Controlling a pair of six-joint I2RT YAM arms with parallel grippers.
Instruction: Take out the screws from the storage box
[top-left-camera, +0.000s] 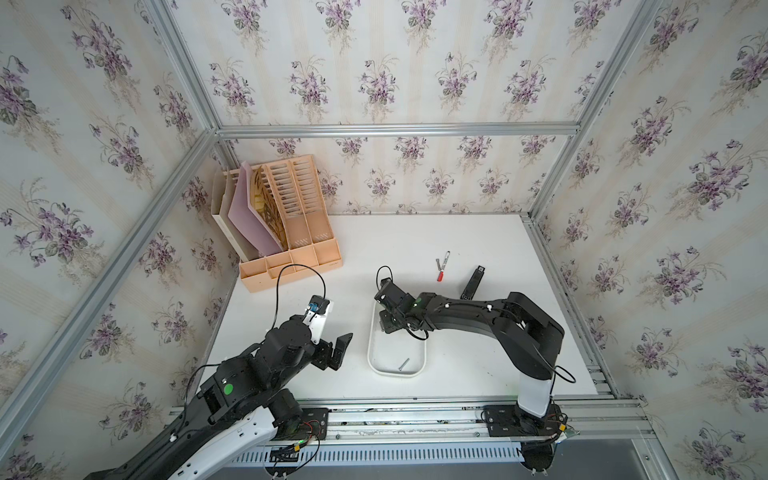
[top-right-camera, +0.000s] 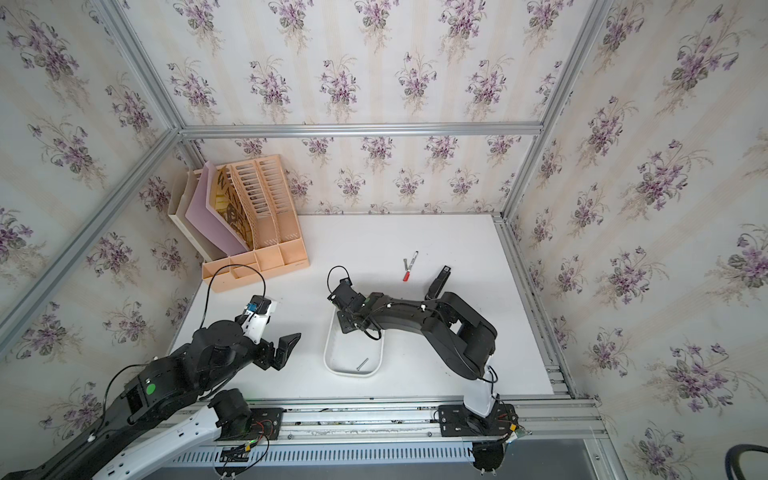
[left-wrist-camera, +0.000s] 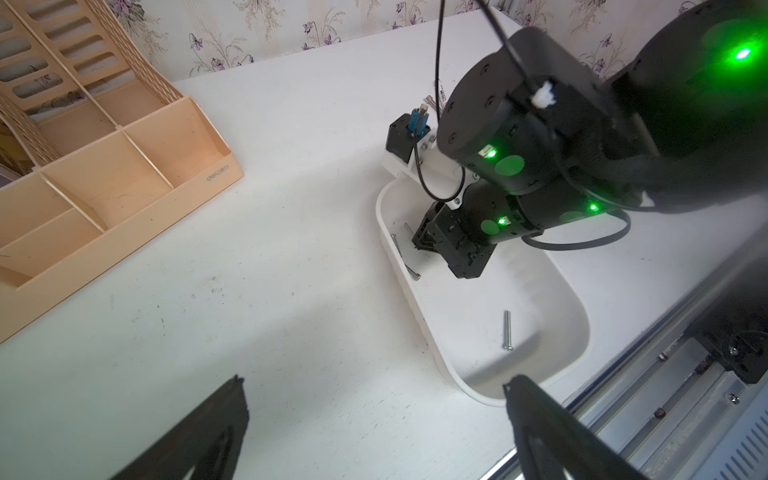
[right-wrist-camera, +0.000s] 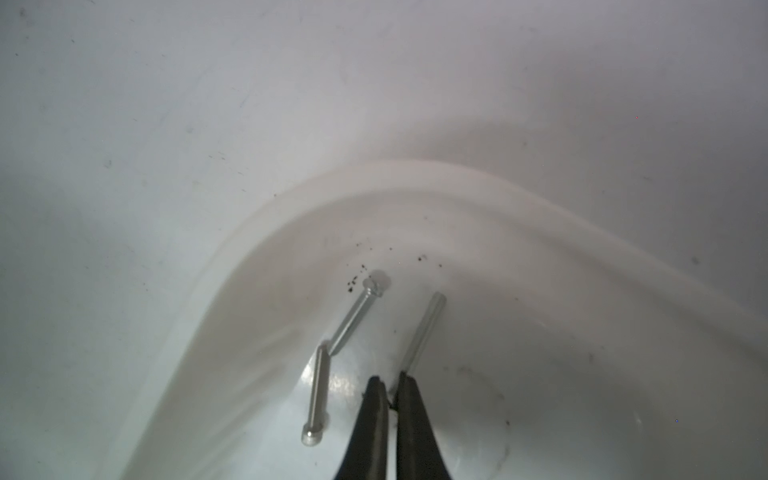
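Observation:
The white storage box (left-wrist-camera: 448, 368) stands on the table with my right gripper reaching low into its far end. Those fingers are shut, tips together or nearly so. A silver screw (right-wrist-camera: 424, 332) runs down to the tips, its lower end hidden by them; whether it is gripped I cannot tell. Left of them lie two more screws, an upper screw (right-wrist-camera: 352, 320) and a lower screw (right-wrist-camera: 317, 396), end to end. Another screw (left-wrist-camera: 507, 329) rests at the box's near end. My left gripper is open and empty, left of the box above the table.
At the back left stands a peach organizer (top-left-camera: 292, 272) with empty front compartments and folders. A red-handled tool (top-left-camera: 441, 270), with a small grey piece beside it, and a black object (top-left-camera: 473, 282) lie behind the right arm. Open table lies between organizer and box.

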